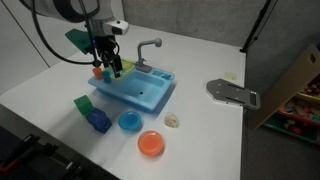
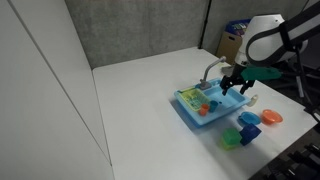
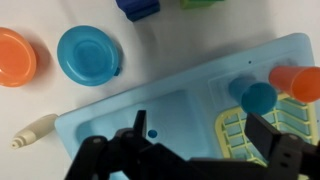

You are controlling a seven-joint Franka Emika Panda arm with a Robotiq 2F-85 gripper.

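Note:
My gripper [image 1: 106,66] hangs above the left part of a light blue toy sink [image 1: 150,94]. In the wrist view its black fingers [image 3: 140,127] stand wide apart, with nothing seen between them. Inside the sink, on its left side, are a blue cup [image 3: 258,97], an orange cup [image 3: 292,80] and a yellow-green rack [image 3: 236,133]. The gripper is apart from both cups. A grey faucet [image 1: 148,43] rises at the sink's back edge. Outside the sink, toward the front, lie a green item [image 1: 84,104] and a dark blue item [image 1: 99,121].
A blue bowl [image 1: 130,121], an orange bowl [image 1: 151,143] and a pale, handled item [image 1: 171,120] lie on the white table in front of the sink. A grey metal tray [image 1: 233,94] is to the right. Bare tabletop shows around it and at the far left.

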